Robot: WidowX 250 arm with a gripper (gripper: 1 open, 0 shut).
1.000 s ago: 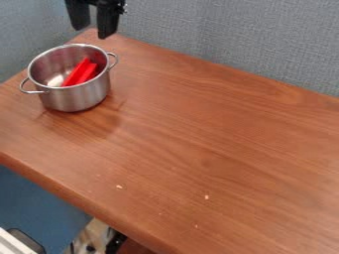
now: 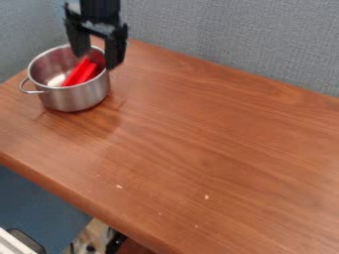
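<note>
A steel pot (image 2: 71,96) with two side handles stands at the left of the wooden table, red objects (image 2: 81,74) lying inside it along with something pale. My black gripper (image 2: 95,52) hangs from the top of the view over the back of the pot, open, its fingers pointing down and covering part of the pot's back rim and right handle. I cannot tell whether the fingertips touch anything in the pot.
The middle and right of the wooden table (image 2: 225,149) are clear apart from small specks. A grey padded wall runs along the back, and the table's front edge drops off at the lower left.
My gripper has come down from above the pot's back to the level of its rim. The pot and the red objects look unmoved.
</note>
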